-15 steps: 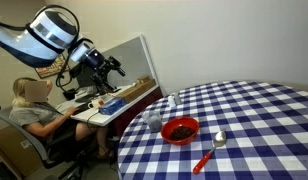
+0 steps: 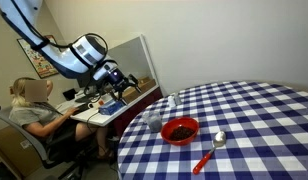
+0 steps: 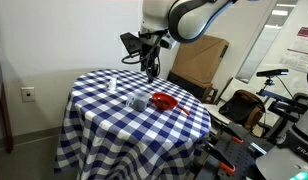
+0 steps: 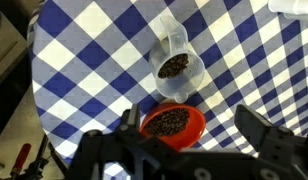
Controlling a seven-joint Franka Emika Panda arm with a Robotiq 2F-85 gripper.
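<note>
My gripper stands open, its two dark fingers apart, with nothing held between them. In exterior view 1 the gripper (image 2: pixel 121 84) hangs in the air left of the table, well above its top. A red bowl (image 2: pixel 180 131) holding dark brown bits sits on the checked cloth; in the wrist view the bowl (image 4: pixel 196 132) appears below and between the fingers. Beside it is a clear cup (image 4: pixel 193 72) with some brown bits inside, also seen as a small clear cup (image 2: pixel 155 123). A spoon (image 2: pixel 219 139) with a red handle lies to the bowl's right.
A small white object (image 2: pixel 174 99) stands near the table's far edge. The blue checked cloth (image 2: pixel 264 130) is bare over its right side. Someone sits at a desk (image 2: pixel 104 115) to the left, behind the arm.
In exterior view 1 the arm has stretched out and come down, lowering the gripper somewhat. The bowl, cup and spoon have stayed where they were.
</note>
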